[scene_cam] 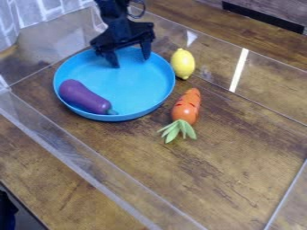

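A dark robot gripper point(126, 47) hangs over the back rim of a round blue plate point(132, 85), its fingers pointing down; whether it holds anything is hard to tell. A purple eggplant point(82, 95) lies on the front left of the plate. An orange carrot point(186, 110) with pale green leaves lies on the table just outside the plate's right side, and a yellow lemon point(184, 63) rests beside the plate at the back right.
The wooden table point(228, 171) is otherwise clear in the front and on the right. Clear strips run along the left and right, and a darker wooden edge is at the back right.
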